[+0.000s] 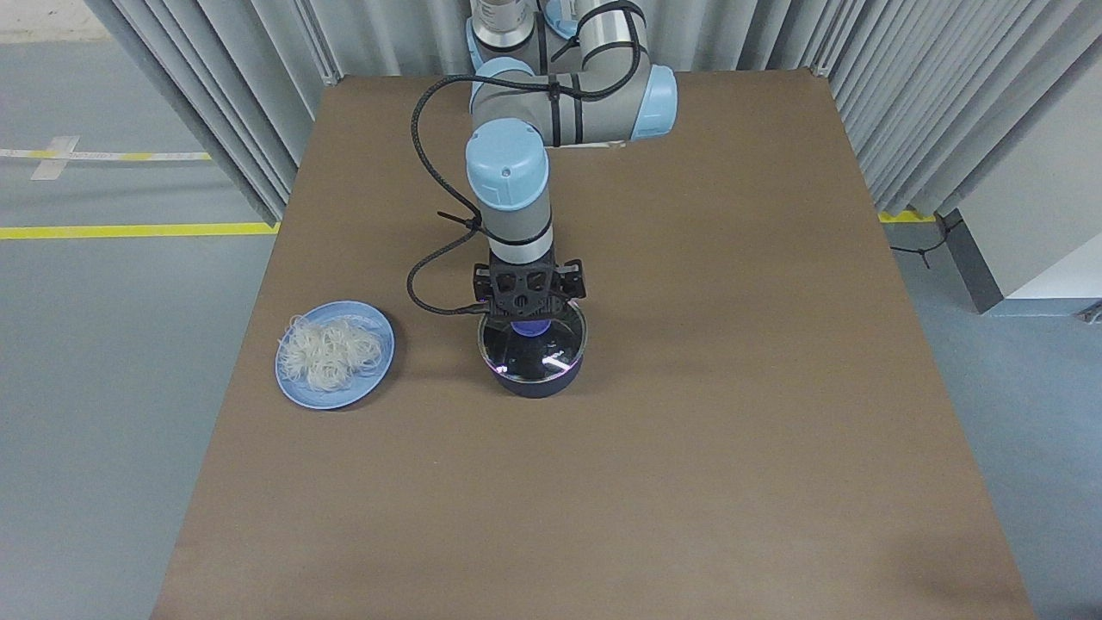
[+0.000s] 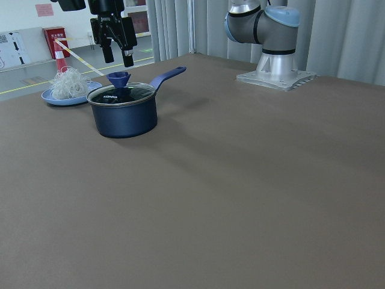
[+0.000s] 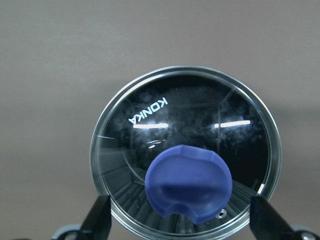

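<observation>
A dark blue saucepan with a glass lid stands on the table, its blue handle pointing back. The lid carries a blue knob. My gripper hangs just above the lid, over the knob, fingers apart on either side of it and holding nothing; in the left view it is clear of the knob. A light blue plate with a heap of white noodles lies left of the pan in the front view.
The brown table is bare to the right and in front of the pan. The arm's base stands at the back edge, with grey curtains behind it.
</observation>
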